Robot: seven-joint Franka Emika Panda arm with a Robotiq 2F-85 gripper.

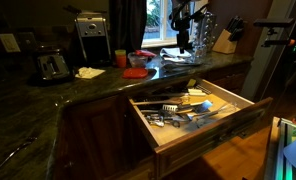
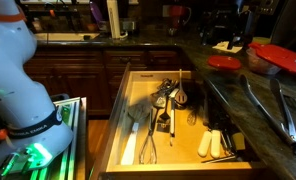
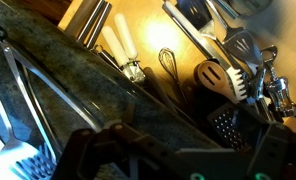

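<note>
An open wooden drawer (image 1: 233, 97) holds several kitchen utensils. In the wrist view my gripper spans the bottom of the picture, its fingers apart and nothing visible between them. Below it run the dark counter's edge and the drawer's utensils: a small whisk (image 3: 169, 63), a wooden slotted spoon (image 3: 214, 76), a black slotted turner (image 3: 228, 128) and two white-handled tools (image 3: 116, 45). A larger whisk (image 2: 149, 148) lies near the drawer's front. Metal tongs (image 3: 33, 95) rest on the counter, beside a slotted metal spatula (image 3: 26, 158).
Dark stone counter (image 1: 98, 110) runs along the drawer. On it stand a toaster (image 1: 52, 66), a coffee maker (image 1: 93, 40) and an orange cup (image 1: 121, 59). A red lid (image 2: 223, 62) and a red-lidded bowl (image 2: 279, 57) are also there. The drawer front (image 1: 213, 137) juts out over the floor.
</note>
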